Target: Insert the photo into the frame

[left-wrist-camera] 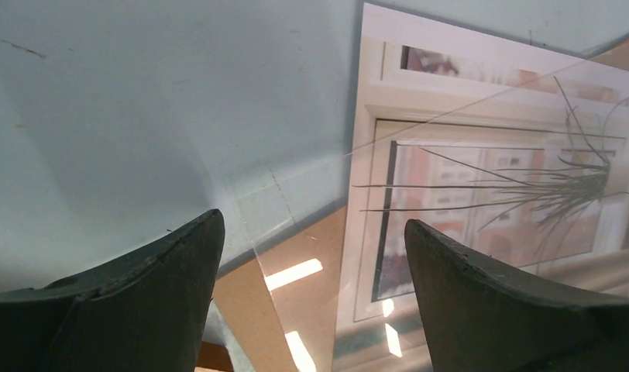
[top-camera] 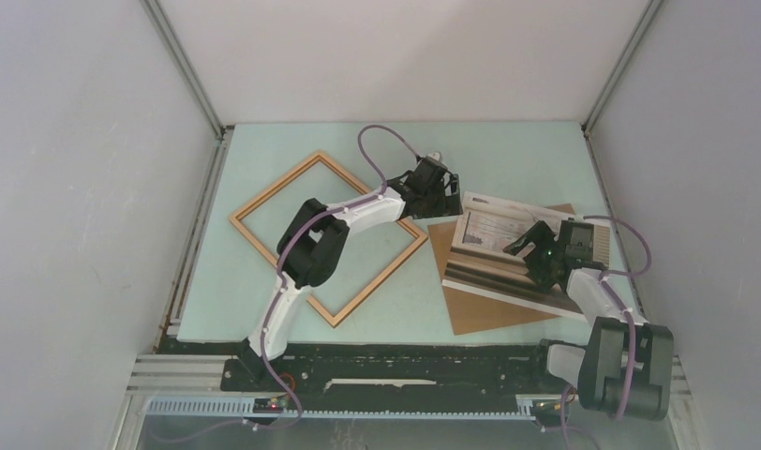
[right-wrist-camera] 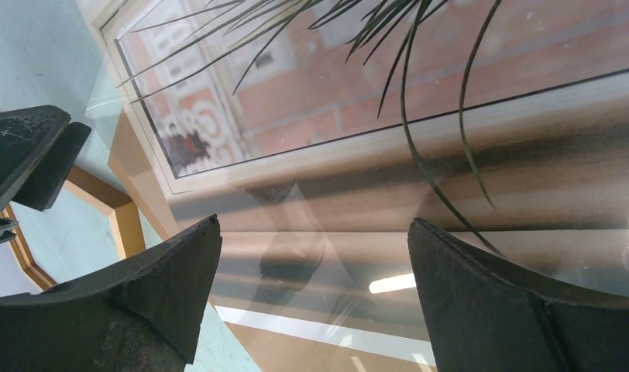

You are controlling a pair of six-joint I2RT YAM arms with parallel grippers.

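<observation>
The empty wooden frame (top-camera: 369, 292) lies turned at an angle on the left half of the table. To its right rests the photo (top-camera: 484, 272), a print of a window with a plant, on top of a brown backing board (top-camera: 461, 314). A clear sheet (left-wrist-camera: 296, 267) with bright reflections overlaps the photo and board. My left gripper (top-camera: 456, 194), open and empty, is over the table near the photo's upper left corner. Over the photo's right part, my right gripper (top-camera: 525, 261) also stands open, nothing between its fingers.
Bare table (top-camera: 395, 141) stretches behind the frame and the photo. My left arm (top-camera: 311, 253) crosses above the frame. Walls close in the table at both sides; the right one (top-camera: 695, 206) stands near my right arm.
</observation>
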